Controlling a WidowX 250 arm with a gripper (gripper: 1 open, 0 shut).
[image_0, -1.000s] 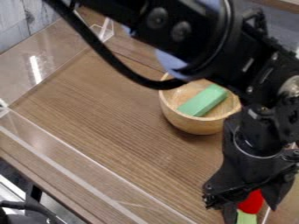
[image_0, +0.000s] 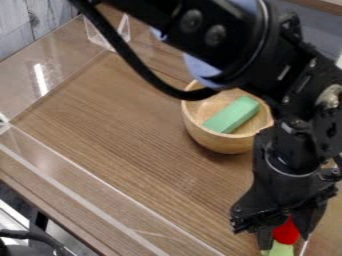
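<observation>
My black gripper (image_0: 274, 212) is low at the front right of the table, over a red object (image_0: 286, 232) with a light green piece (image_0: 278, 250) below it. The fingers surround the red object, but I cannot tell whether they grip it. A wooden bowl (image_0: 202, 130) holding a green block (image_0: 234, 115) stands behind the gripper, partly hidden by my arm.
The wooden table (image_0: 120, 130) is clear on the left and middle. A clear container (image_0: 107, 28) is at the back left, and a blue object (image_0: 201, 70) is behind the arm. The table edge and cables are at the lower left.
My arm and gripper have shifted very slightly; the bowl and block are unmoved.
</observation>
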